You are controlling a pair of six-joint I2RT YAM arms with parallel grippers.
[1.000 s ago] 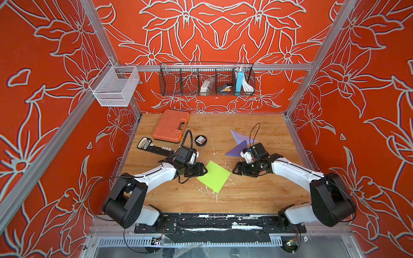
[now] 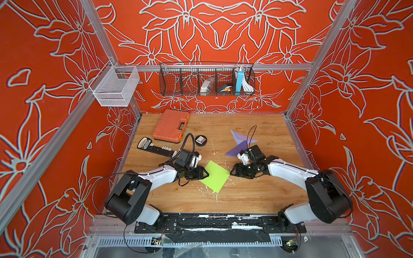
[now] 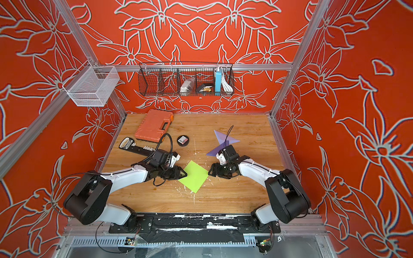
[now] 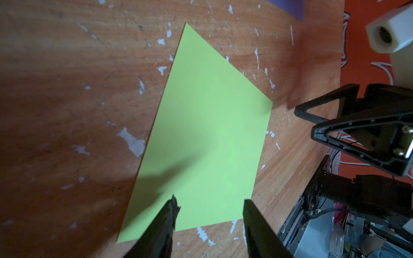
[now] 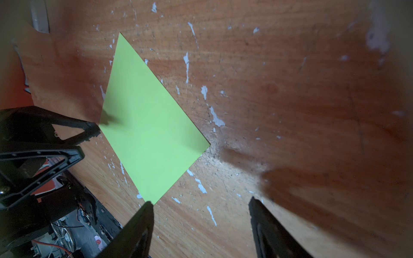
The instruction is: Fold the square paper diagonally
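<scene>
A flat yellow-green square of paper (image 2: 216, 177) lies unfolded on the wooden table, one corner pointing away from me and one toward me. In the left wrist view the paper (image 4: 202, 129) spans the middle, and my left gripper has its fingers apart over its near-left side, with nothing held between them. My right gripper (image 2: 233, 172) is just off the paper's right corner. Its fingers (image 5: 139, 228) are also apart, with bare table between them in the right wrist view, and the green paper (image 5: 150, 129) lies to their left.
Behind the right gripper lie purple paper pieces (image 2: 241, 144). An orange case (image 2: 170, 125), a black strip-like tool (image 2: 157, 148) and a small round black dish (image 2: 201, 140) occupy the back left. Free table stretches in front of the paper and at far right.
The right gripper has shifted slightly left, closer to the green paper's right corner. My left gripper has sunk a little toward the paper's left side. The paper lies where it was.
</scene>
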